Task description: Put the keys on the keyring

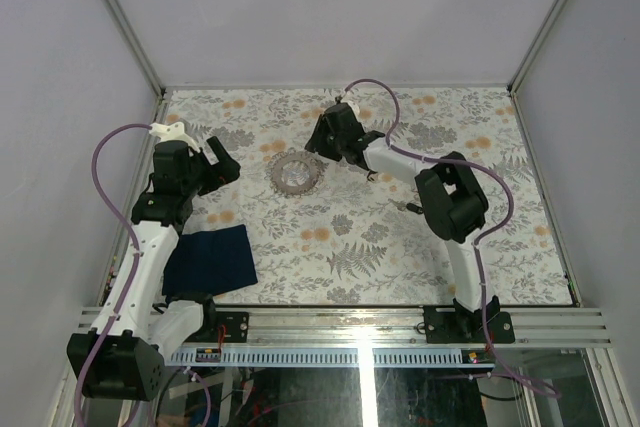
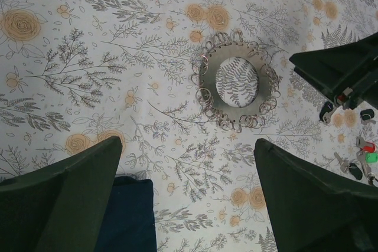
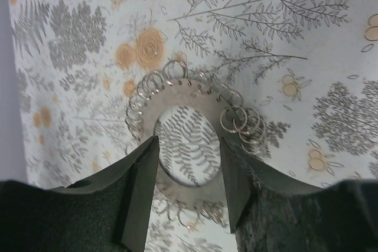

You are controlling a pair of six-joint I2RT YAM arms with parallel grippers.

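Note:
A flat metal keyring (image 2: 211, 81) with many small wire loops round its edge lies on the patterned cloth; the top view shows the same keyring (image 1: 276, 175) left of centre. Above its right side hangs my right gripper (image 1: 314, 147). In the right wrist view, its fingers (image 3: 142, 169) stand apart over the keyring, nothing visible between them. Keys lie to the right: a black-headed key (image 2: 326, 111), another dark key (image 2: 367, 115), and some with green and red heads (image 2: 372, 157) at the frame edge. My left gripper (image 1: 228, 160) is open and empty, left of the keyring.
A dark blue folded cloth (image 1: 210, 260) lies at the front left, below my left arm. The patterned surface (image 1: 330, 277) is clear at the front middle. White walls enclose the back and sides.

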